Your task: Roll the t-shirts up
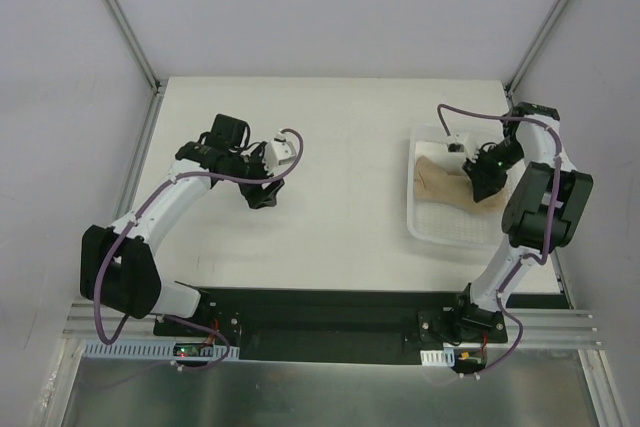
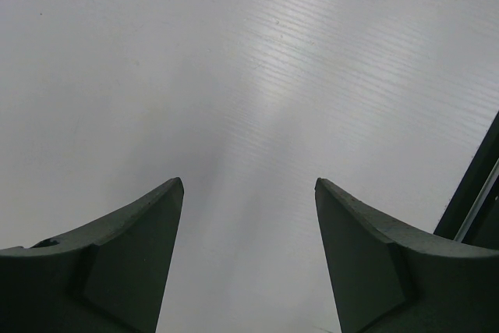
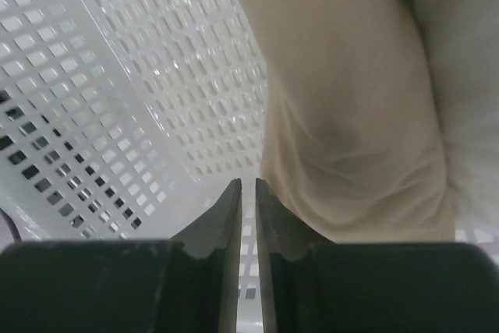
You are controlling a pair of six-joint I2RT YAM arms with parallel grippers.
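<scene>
A tan cloth (image 1: pixel 445 187), seemingly a t-shirt, lies in the white basket (image 1: pixel 412 222) on the right. In the right wrist view the tan cloth (image 3: pixel 359 107) fills the middle, with a pale grey cloth (image 3: pixel 464 99) along its right side. My right gripper (image 1: pixel 486 192) is down over the cloth in the basket. Its fingertips (image 3: pixel 235 193) stand close together, a narrow gap between them and no cloth visibly pinched. Over bare table on the left, my left gripper is open with nothing between its fingers.
The white table (image 1: pixel 330 187) is clear between the left arm and the basket. A perforated basket wall (image 3: pixel 70 115) rises close to the right gripper. The table's dark front edge (image 2: pixel 475 193) shows in the left wrist view.
</scene>
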